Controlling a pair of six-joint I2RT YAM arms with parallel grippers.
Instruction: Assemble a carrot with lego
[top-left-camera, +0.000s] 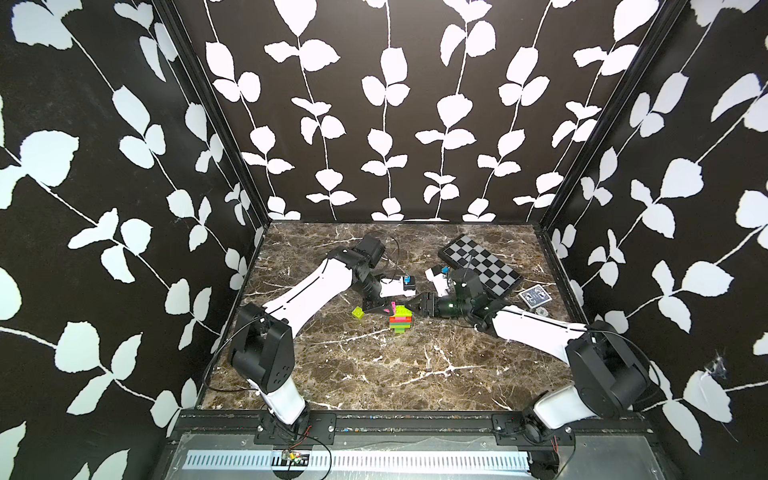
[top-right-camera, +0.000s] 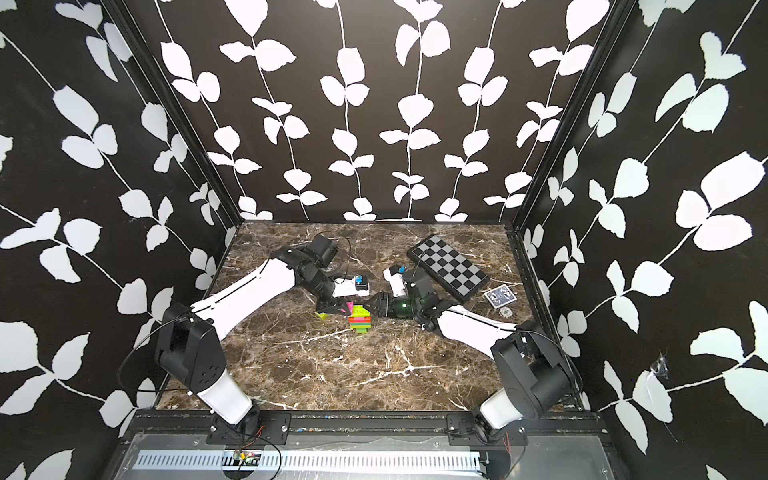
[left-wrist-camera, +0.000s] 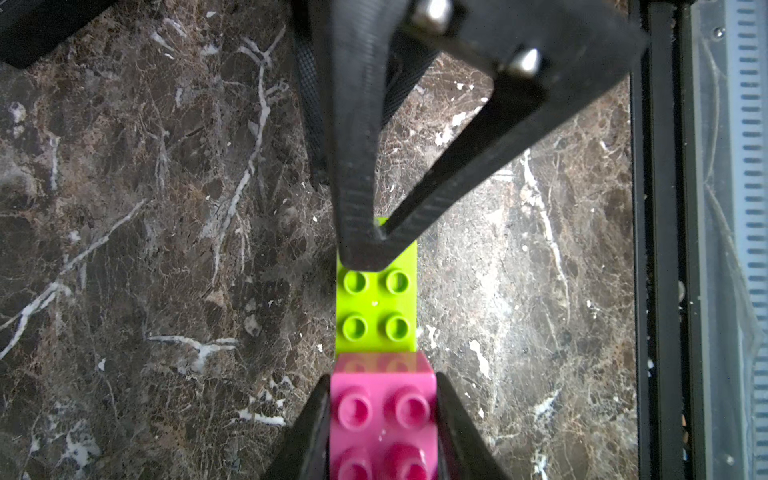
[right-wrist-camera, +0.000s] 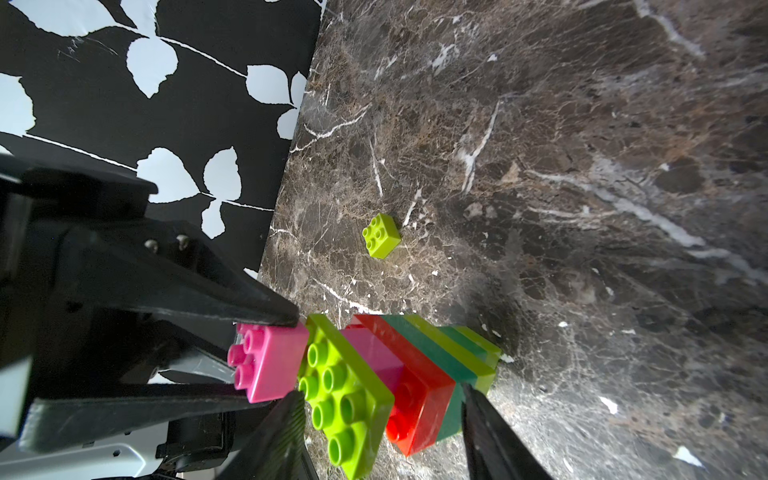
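Note:
My left gripper is shut on a pink brick (left-wrist-camera: 382, 424), held on the left end of the lime brick (right-wrist-camera: 344, 396) at the top of a stacked build of lime, pink, red (right-wrist-camera: 424, 408) and green layers in the middle of the table. My right gripper stands around that build from the right, open, a finger on either side of the stack in the right wrist view; whether they touch it is unclear. A loose small lime brick (top-left-camera: 357, 313) lies on the table left of the build.
A checkerboard (top-left-camera: 480, 264) lies at the back right, with a card pack (top-left-camera: 534, 297) beside it. The front of the marble table (top-left-camera: 384, 368) is clear. Both arms crowd the centre.

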